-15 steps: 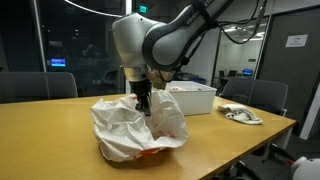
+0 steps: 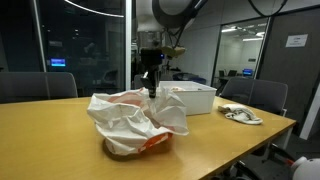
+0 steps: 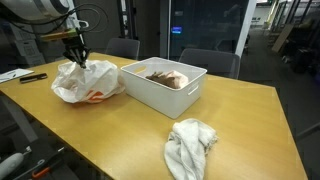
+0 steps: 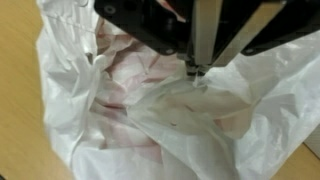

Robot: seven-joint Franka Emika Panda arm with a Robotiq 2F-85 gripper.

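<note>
A crumpled white plastic bag (image 2: 135,122) with reddish patches stands on the near part of the table. My gripper (image 2: 151,82) is above its upper edge, pointing down. In the wrist view the gripper is shut, and folds of thin white film (image 4: 190,105) run up to its fingertips, pinched there. Seen from the other side, the bag (image 3: 85,85) rises to a peak just under the gripper (image 3: 81,58). Its base still seems to rest on the table. What lies inside the bag is hidden by the film.
A white open box (image 3: 160,92) with brown and pale things inside stands farther along the table. Near it lies a white cloth (image 3: 188,148). Bare wooden table (image 3: 255,125) extends to one side, with chairs (image 2: 268,96) behind.
The gripper has risen out from down among the bag's folds to above its edge. A strip of film now reaches up to the fingertips, and the bag's shape has shifted slightly.
</note>
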